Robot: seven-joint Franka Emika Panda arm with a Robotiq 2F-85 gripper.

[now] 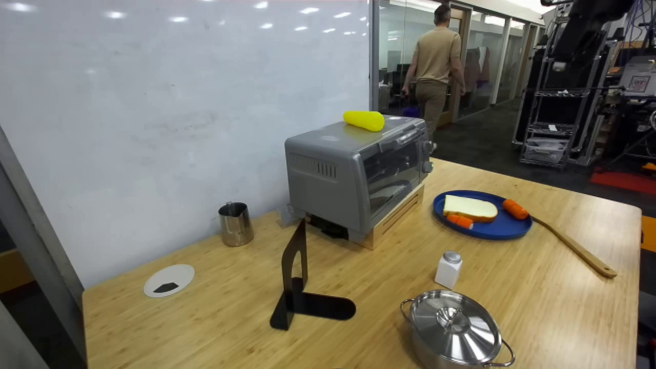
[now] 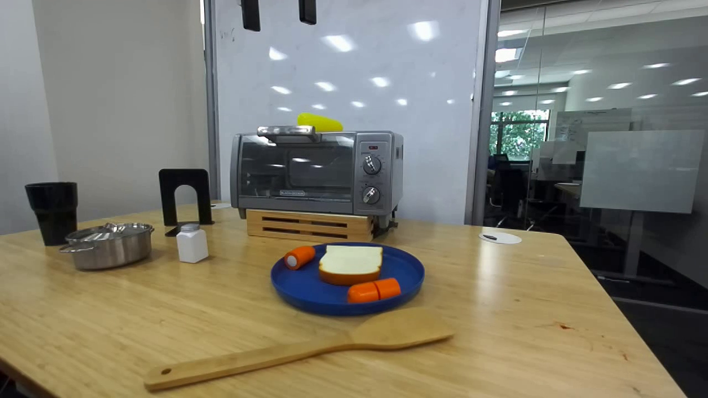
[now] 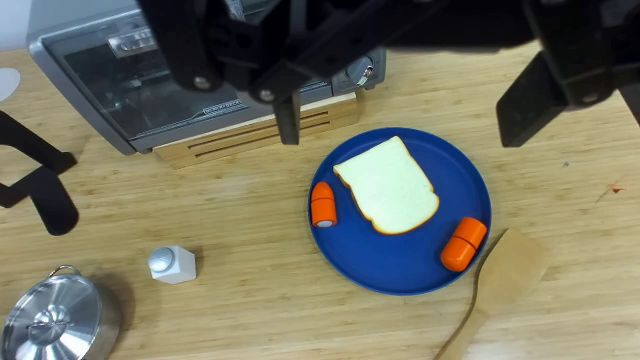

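Note:
High over the table, my gripper stands open, its two dark fingers wide apart and nothing between them. In the second exterior view only its fingertips (image 2: 307, 12) show, at the top edge. Below it in the wrist view lies a blue plate (image 3: 384, 273) with a slice of bread (image 3: 393, 186) and two orange carrot pieces (image 3: 323, 205) on it, one on either side of the bread. A grey toaster oven (image 2: 298, 169) with its door closed sits on a slatted wooden stand (image 2: 308, 225). On its top rests a yellow object (image 1: 364, 120).
A wooden spatula (image 2: 285, 351) lies beside the plate. Left of the plate in the wrist view are a white shaker (image 3: 174, 265) and a lidded pot (image 3: 57, 318). A black bookend (image 1: 301, 301), a metal pitcher (image 1: 235, 224) and a black cup (image 2: 53, 212) also stand on the table.

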